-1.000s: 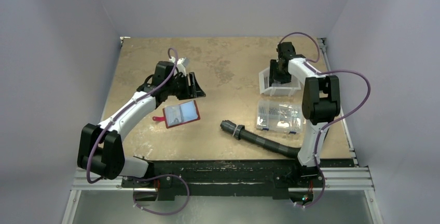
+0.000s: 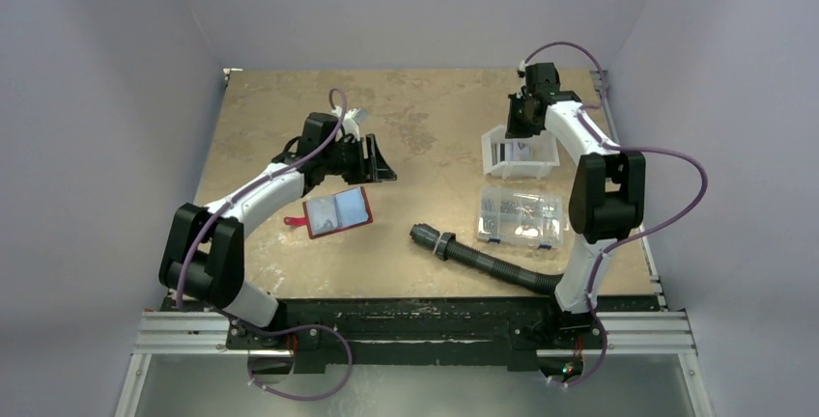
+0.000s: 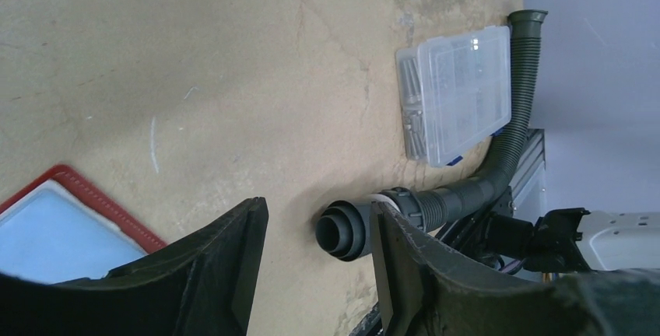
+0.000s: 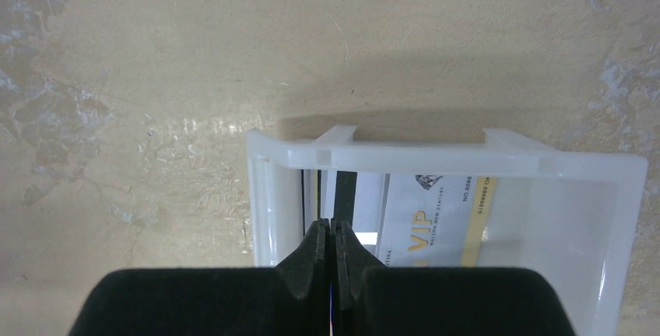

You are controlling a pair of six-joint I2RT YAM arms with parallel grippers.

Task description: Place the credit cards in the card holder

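Observation:
Several cards stand or lean in the white bin (image 2: 549, 158), among them a white and gold VIP card (image 4: 436, 219) and a black-striped card (image 4: 345, 196). My right gripper is above the bin, its fingers shut on a thin card seen nearly edge-on; only a coloured sliver shows between the fingers. The red-edged card holder (image 2: 338, 212) lies flat on the left of the table, its clear pockets up and a light blue face on the right half. Near its upper right, my left gripper stands open and empty.
A clear lidded parts box (image 2: 522, 216) sits just in front of the bin. A dark ribbed hose (image 2: 493, 264) runs along the front right, its open end toward the middle. Between holder and bin the tabletop (image 2: 425, 147) is clear.
My right gripper has closed and risen away from the bin toward the back, uncovering more of the cards. The left gripper has shifted slightly right. Holder and bin have not moved.

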